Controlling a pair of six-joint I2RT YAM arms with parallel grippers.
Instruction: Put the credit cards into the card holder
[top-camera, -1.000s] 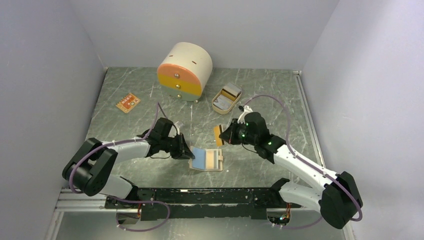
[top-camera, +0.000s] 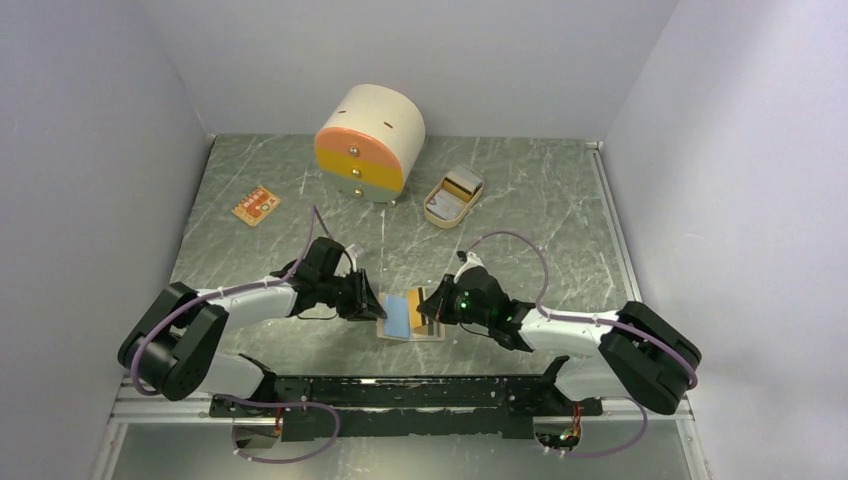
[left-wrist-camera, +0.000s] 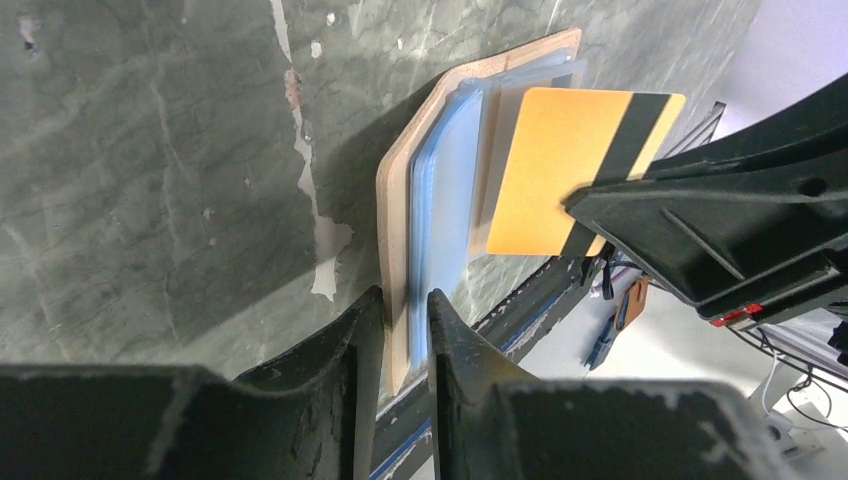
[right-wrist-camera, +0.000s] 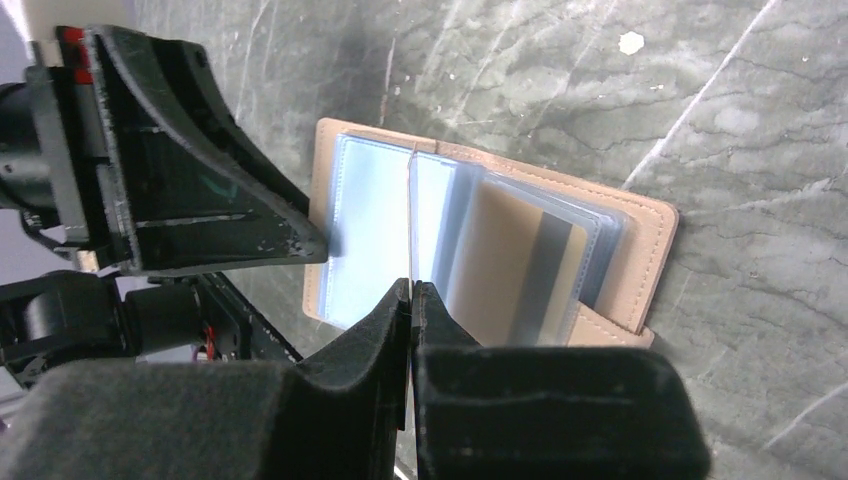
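Observation:
An open tan card holder (top-camera: 388, 335) with blue sleeves (right-wrist-camera: 370, 230) lies flat at the front middle of the table. A yellow card with a dark stripe (left-wrist-camera: 540, 170) is held over the holder's sleeves by my right gripper, which is shut on it; from the right wrist it shows edge-on. My left gripper is at the holder's left edge, its fingertips part open with the edge showing between and beyond them; whether they touch it is unclear.
A rounded drawer cabinet (top-camera: 370, 140) stands at the back, with a small tray of cards (top-camera: 448, 205) right of it. An orange card-like item (top-camera: 256, 205) lies at the left. Grey walls border the table.
My right gripper has brought the yellow card leftward and toward the front, onto or over the holder. The left gripper has moved only slightly.

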